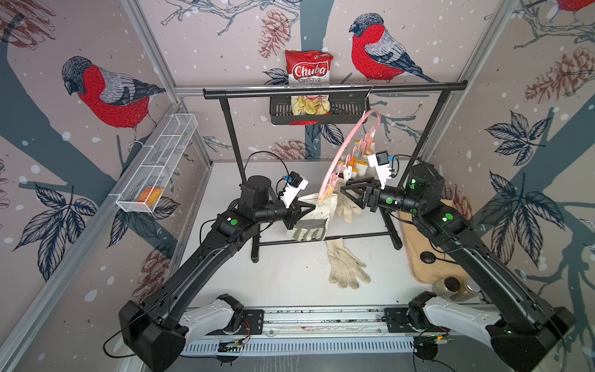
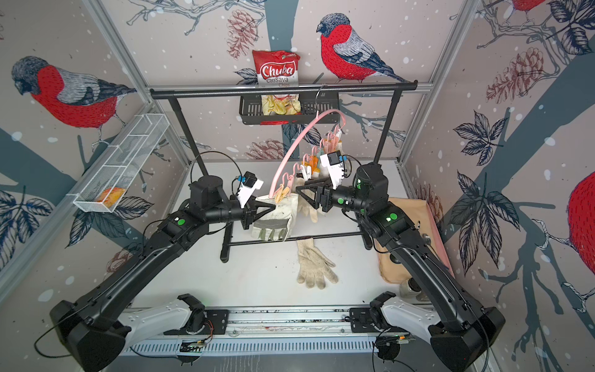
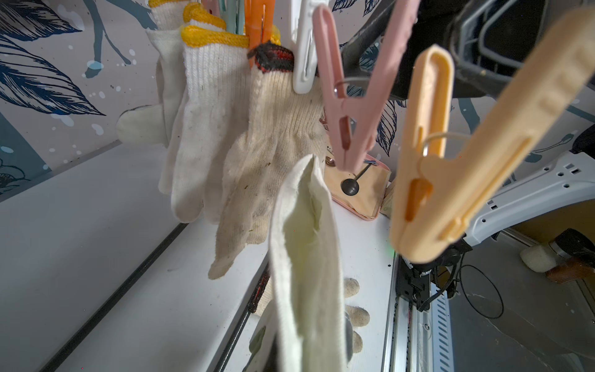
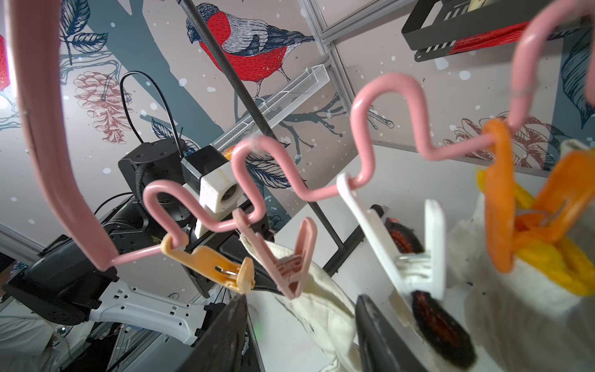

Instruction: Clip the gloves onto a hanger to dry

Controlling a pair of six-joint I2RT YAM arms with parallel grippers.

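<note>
A pink hanger [image 1: 342,152] with several clips hangs from the black rail. My left gripper [image 1: 313,209] is shut on the cuff edge of a white glove with a grey patch and stripes [image 1: 310,230]; in the left wrist view the cuff mouth [image 3: 308,248] stands upright, fingers hidden. Close above it hang an empty peach clip [image 3: 427,204] and an empty pink clip [image 3: 355,117]. Right of the hanger's near end, my right gripper has its fingers apart, nothing between them; the pink clip and white glove show beyond.
A white clip [image 4: 434,248] and an orange clip [image 4: 500,204] hold other gloves farther along the hanger. One beige glove [image 1: 345,266] lies on the table. A tan tray [image 1: 427,248] stands at right; the table's left front is clear.
</note>
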